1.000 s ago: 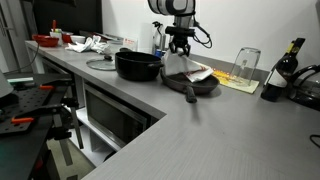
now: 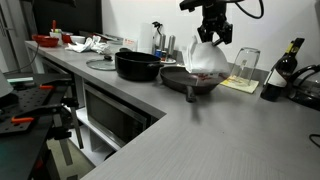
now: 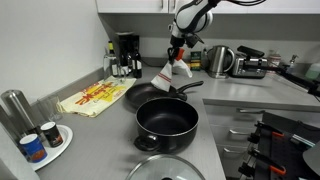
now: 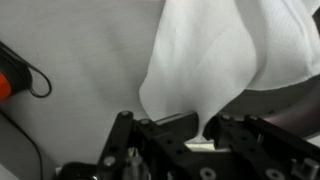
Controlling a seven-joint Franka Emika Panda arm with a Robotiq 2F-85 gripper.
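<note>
A white cloth (image 2: 203,57) hangs from my gripper (image 2: 214,38) over the black frying pan (image 2: 190,79). Its lower end reaches down to the pan; whether it touches cannot be told. In the wrist view the cloth (image 4: 205,60) runs into the fingertips, and my gripper is shut on it. Exterior view 2 has the cloth (image 3: 163,79) draped above the pan (image 3: 140,95), with the arm coming from above and behind.
A deep black pot (image 2: 137,66) stands left of the pan. A glass jar (image 2: 244,64) and a dark bottle (image 2: 284,66) are at the right. The foreground counter (image 2: 225,135) is bare. In exterior view 2, a kettle (image 3: 219,62) and a toaster (image 3: 248,68) stand at the back.
My gripper has risen and shifted right, carrying the cloth with it. The pan and pot look unmoved.
</note>
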